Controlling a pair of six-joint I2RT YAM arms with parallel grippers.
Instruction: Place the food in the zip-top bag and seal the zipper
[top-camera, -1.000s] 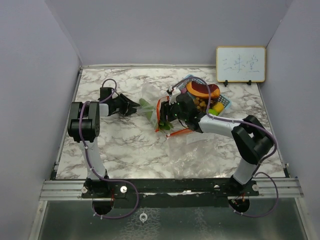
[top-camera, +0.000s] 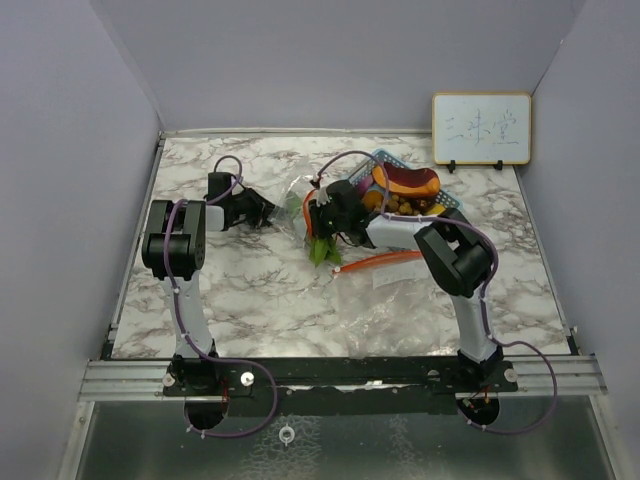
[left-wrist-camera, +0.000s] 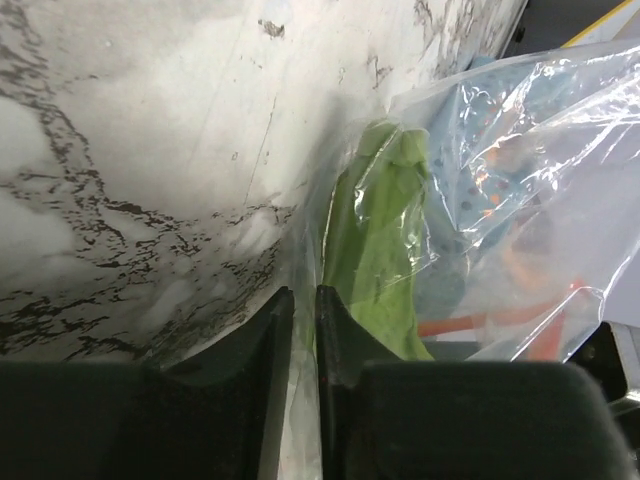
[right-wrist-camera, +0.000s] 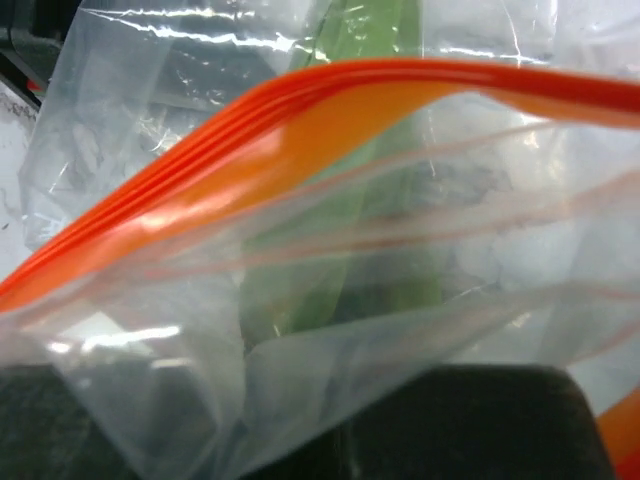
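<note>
A clear zip bag (left-wrist-camera: 500, 150) with an orange zipper (right-wrist-camera: 350, 75) lies between my grippers, green food (left-wrist-camera: 372, 230) inside it. In the top view my left gripper (top-camera: 265, 212) is at the bag's left end, its fingers close together in the left wrist view with a thin strip of plastic by the tips; whether they grip it is unclear. My right gripper (top-camera: 318, 222) is shut on the green food at the bag's mouth, plastic draped over its fingers in the right wrist view. Green leafy-looking food (top-camera: 324, 250) also shows below it.
A blue basket (top-camera: 452, 198) of assorted toy food stands behind the right arm. Another clear bag (top-camera: 385, 315) with an orange zipper lies at the front centre. A whiteboard (top-camera: 481, 128) stands at back right; the left front of the table is clear.
My right arm has shifted leftward and its gripper is now further onto the bag's mouth. The left gripper has moved slightly right, and the bag's shape has changed.
</note>
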